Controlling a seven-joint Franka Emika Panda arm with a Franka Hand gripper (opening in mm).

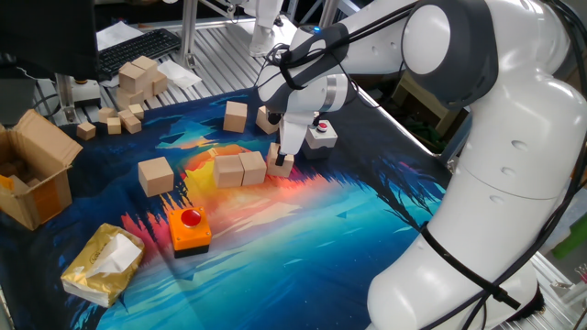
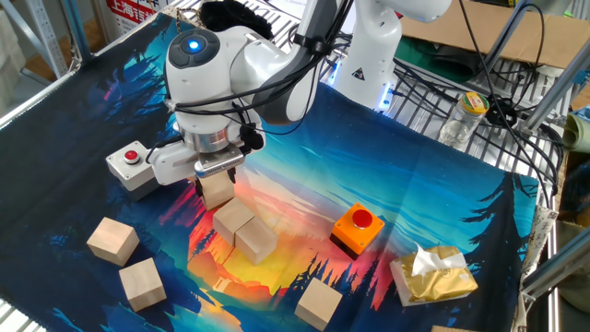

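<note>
My gripper (image 2: 216, 181) points down over a wooden block (image 2: 218, 193), with a dark finger at each side of it. Whether the fingers press on the block or stand just clear of it cannot be made out. This block (image 1: 281, 166) appears to rest on the printed cloth. Right beside it, two more wooden blocks lie side by side in a row, a nearer one (image 1: 252, 169) and a farther one (image 1: 228, 171). The hand hides part of the gripped-around block's top in both views.
Loose blocks lie around: one (image 1: 156, 177) at left, two behind. A grey box with red button (image 2: 134, 169) stands close to the hand. An orange button box (image 1: 190, 231), a tissue pack (image 1: 104, 265) and a cardboard box (image 1: 41, 174) are farther off. The cloth's front right is clear.
</note>
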